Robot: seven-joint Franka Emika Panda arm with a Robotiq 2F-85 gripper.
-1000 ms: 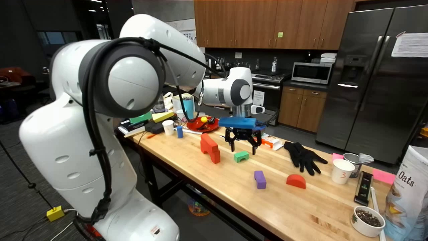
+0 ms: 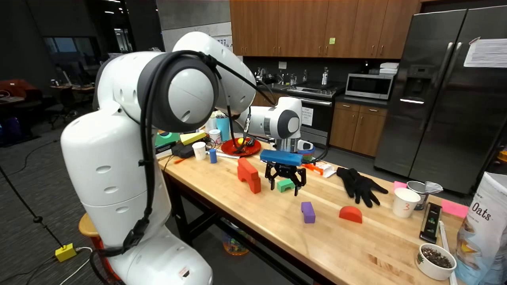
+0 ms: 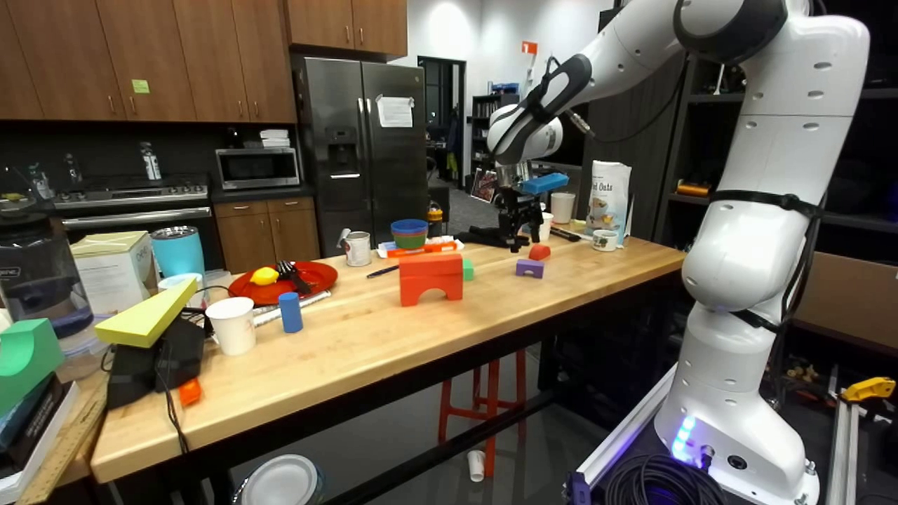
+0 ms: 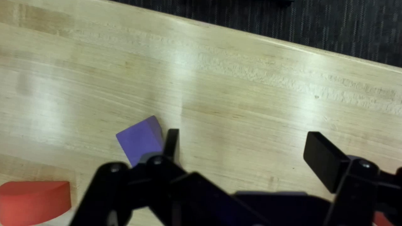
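My gripper (image 2: 284, 188) is open above the table, with nothing between its fingers. A green arch block (image 2: 286, 185) shows behind it in exterior view 1. The purple block (image 2: 307, 212) lies on the wood; in the wrist view its purple face (image 4: 140, 142) is partly covered by the left finger (image 4: 172, 143). A red half-round block (image 2: 350, 214) rests to its right in exterior view 1, and at the lower left of the wrist view. The red arch block (image 3: 431, 278) stands upright, partly in front of the green block in exterior view 2.
A black glove (image 2: 361, 186), a paper cup (image 2: 405, 202) and a bowl (image 2: 435, 261) occupy the table's right side in exterior view 1. A red plate (image 3: 318, 275) and a blue cylinder (image 3: 291, 312) stand on the other side. Bare wood surrounds the purple block.
In exterior view 1 my gripper has come down and shifted slightly left, staying open. The arm's elbow has swung right. The blocks lie where they were.
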